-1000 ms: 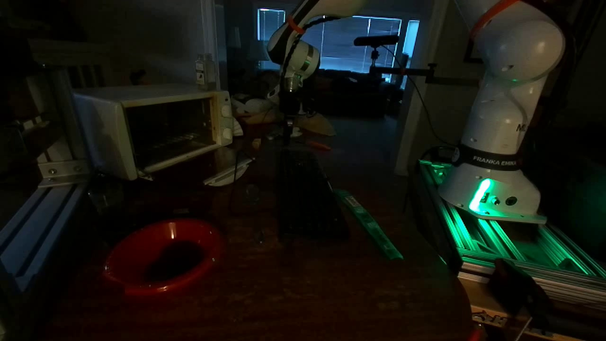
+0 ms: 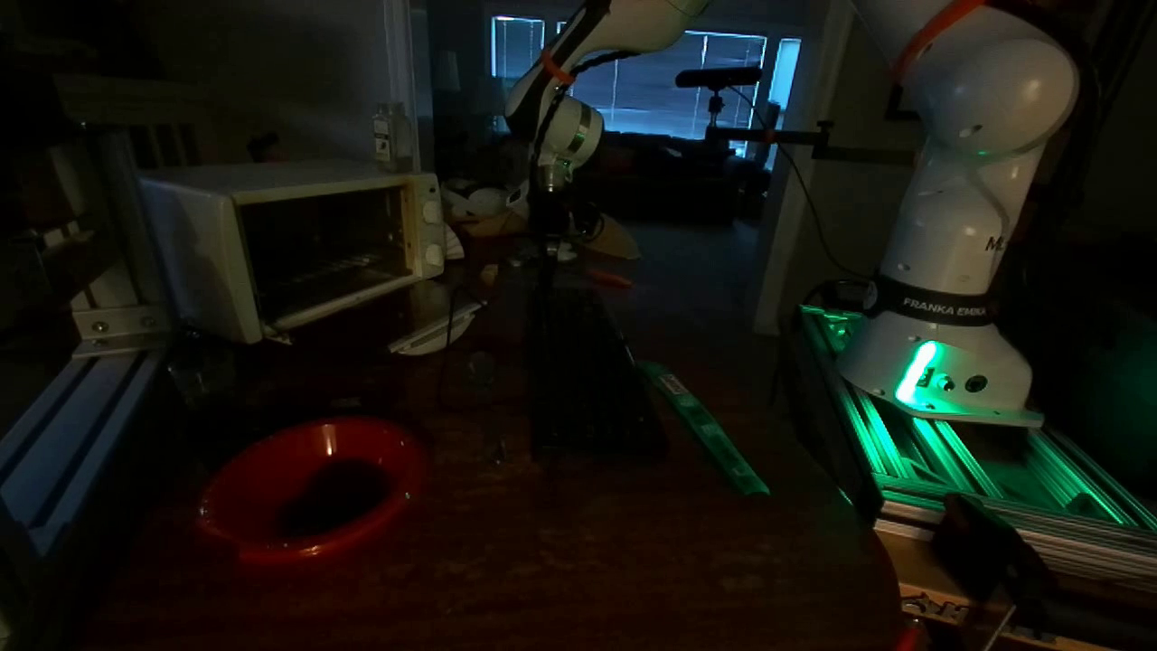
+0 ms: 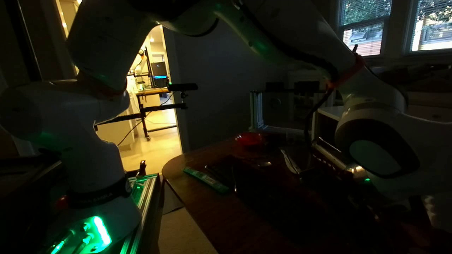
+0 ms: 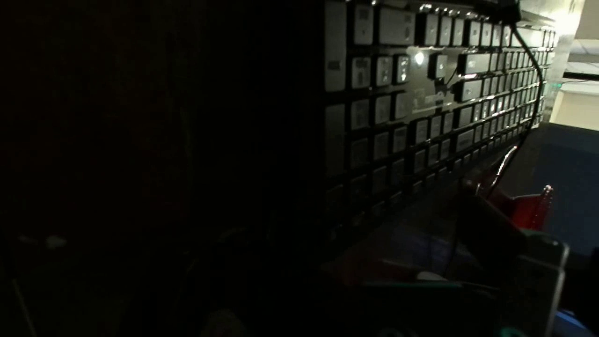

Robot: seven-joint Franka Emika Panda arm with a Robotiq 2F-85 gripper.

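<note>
A black keyboard [image 2: 591, 380] lies lengthwise on the dark wooden table in exterior view 1. Its grey keys [image 4: 390, 73] fill the upper right of the wrist view, strongly tilted, with a cable crossing the far end. My gripper [image 2: 549, 269] points down at the keyboard's far end, just above or beside it; contact cannot be made out in the dark. The gripper is open, and nothing shows held in it. Its fingers are mostly lost in shadow in the wrist view, and exterior view 2 does not show them clearly.
Left of the keyboard stands a red bowl [image 2: 244, 494] with a dark inside. A green packet [image 2: 710, 429] lies along the keyboard's right side. At the back left is a white toaster oven [image 2: 201, 250], with a pale flat object [image 2: 434, 334] before it.
My arm and gripper have come down a little and shifted slightly left in exterior view 1. The keyboard, bowl and packet stay where they were.
</note>
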